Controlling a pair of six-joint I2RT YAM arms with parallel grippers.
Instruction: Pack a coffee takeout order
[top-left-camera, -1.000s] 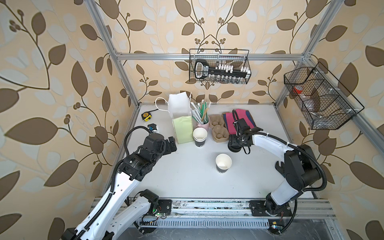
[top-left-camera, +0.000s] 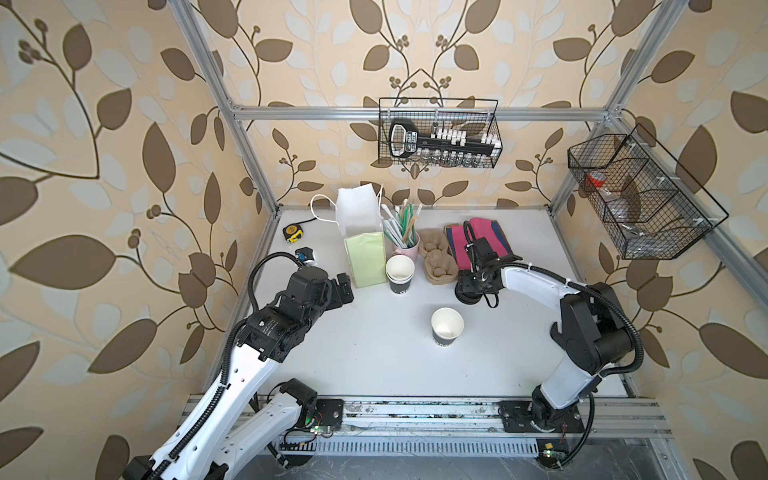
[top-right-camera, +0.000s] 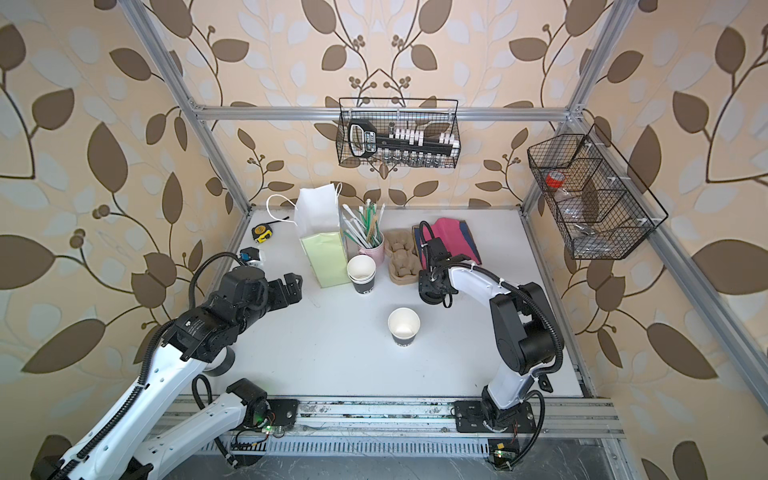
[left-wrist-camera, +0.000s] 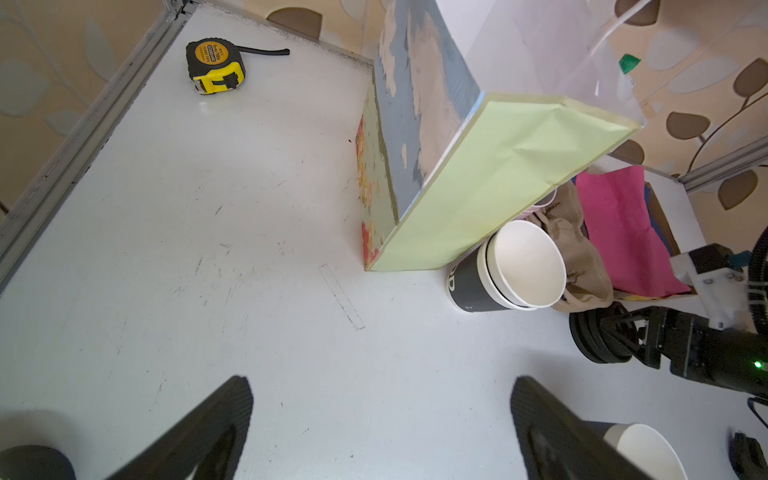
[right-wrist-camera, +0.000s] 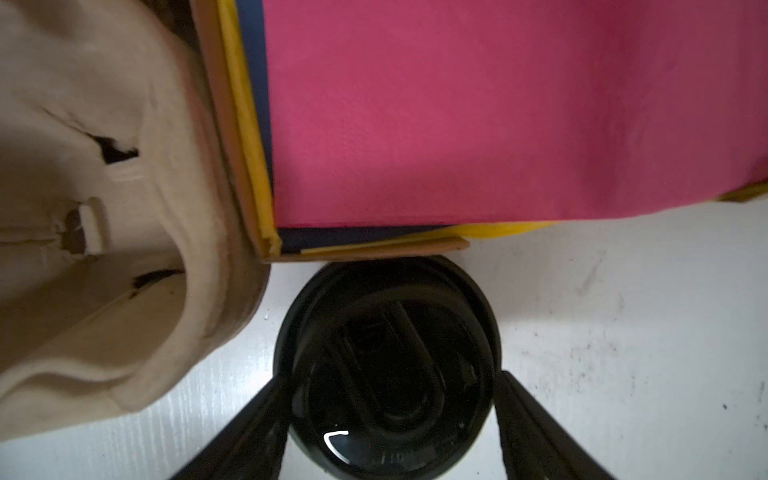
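A short stack of black coffee lids (right-wrist-camera: 392, 344) lies in front of the napkin box. In the right wrist view my right gripper is part open around it, one fingertip at each side of the lids; whether both touch is hard to tell. One empty paper cup (top-left-camera: 446, 325) stands alone mid-table, and a nested pair of cups (top-left-camera: 400, 272) stands by the bag. The white and pale green paper bag (top-left-camera: 365, 244) is upright. Left of it, my left gripper (top-left-camera: 342, 289) hangs open above bare table, with nothing between its fingers.
A brown molded cup carrier (top-left-camera: 441, 264) adjoins the box of pink and blue napkins (top-left-camera: 485, 233). Behind the cups is a pink holder with stirrers and straws (top-left-camera: 404, 232). A tape measure (left-wrist-camera: 216, 64) lies back left. The front of the table is mostly clear.
The right arm has shifted slightly left at its elbow, with its gripper still at the lids. The left arm, cups and bag have not moved.
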